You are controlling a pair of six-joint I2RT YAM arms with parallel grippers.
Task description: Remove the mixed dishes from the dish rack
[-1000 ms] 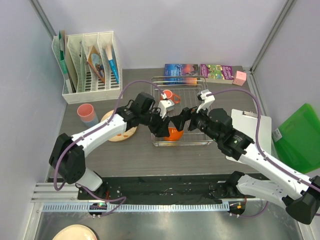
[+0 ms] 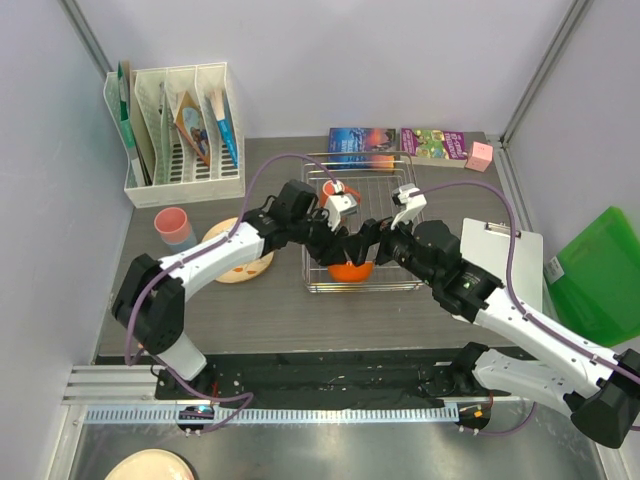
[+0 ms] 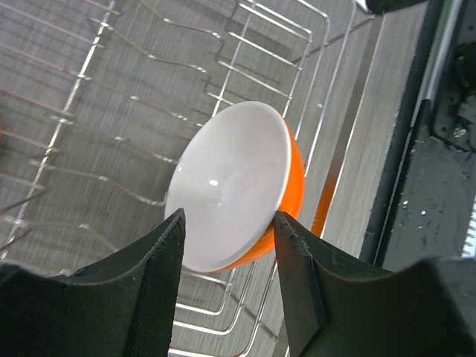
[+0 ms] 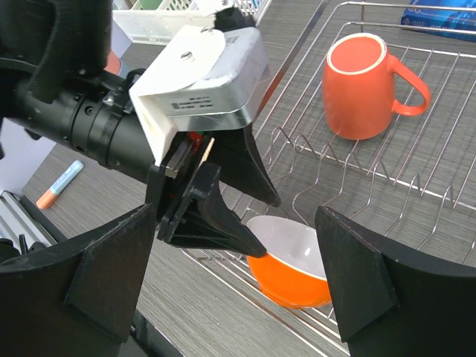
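An orange bowl with a white inside (image 3: 227,178) sits tilted near the front edge of the wire dish rack (image 2: 413,284). My left gripper is over it with its fingers apart. One of its fingers (image 4: 236,236) meets the bowl's rim, while the other is over the bowl's white inside. Farther back in the rack, an orange mug (image 4: 355,93) stands upside down, its handle to the right in the right wrist view. My right gripper hangs open above the rack, close to the left one, with nothing held between its fingers.
Left of the rack lie a pale plate (image 2: 243,272) and a red-and-blue cup (image 2: 175,228). A white file holder (image 2: 190,190) stands at the back left. Books (image 2: 362,142) lie behind the rack, and a white board (image 2: 530,262) is at the right.
My left gripper has moved slightly to the right over the bowl. The bowl has shifted a little in the rack. My right arm stays about where it was.
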